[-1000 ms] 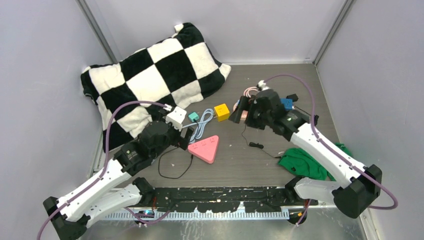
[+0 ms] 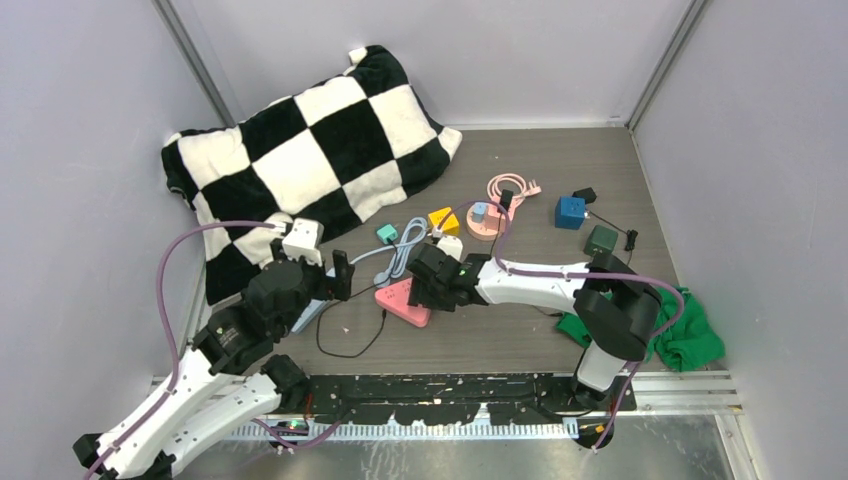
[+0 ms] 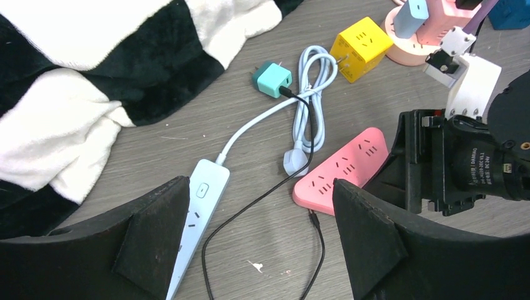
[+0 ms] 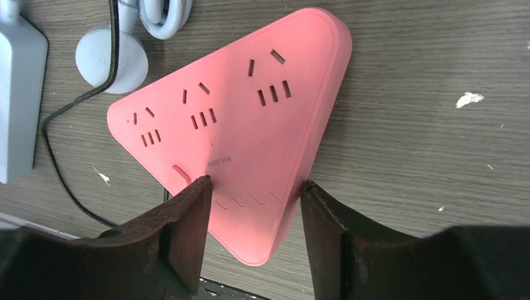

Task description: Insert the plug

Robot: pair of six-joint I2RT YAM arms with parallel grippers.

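Observation:
A pink triangular power strip (image 2: 398, 302) (image 3: 334, 175) (image 4: 237, 112) lies near the front middle. My right gripper (image 2: 430, 298) is low over it, fingers part open, one over its top face and one beside its edge; contact I cannot tell. My left gripper (image 2: 335, 280) hangs open left of it, nothing between the fingers. A teal charger (image 3: 273, 79) and a yellow adapter (image 3: 361, 47), both with prongs, lie behind the strip. A black cable runs from the teal charger; a pale blue cord (image 3: 317, 119) lies coiled beside them.
A pale blue strip (image 3: 200, 206) lies at left, a checkered cushion (image 2: 310, 150) behind it. Pink and blue adapters (image 2: 570, 212), a dark green block (image 2: 600, 241) and green cloth (image 2: 690, 330) occupy the right. Some bare table is right of the pink strip.
My right gripper has come left and down from over the back right onto the pink strip. My left arm has drawn back slightly to the left.

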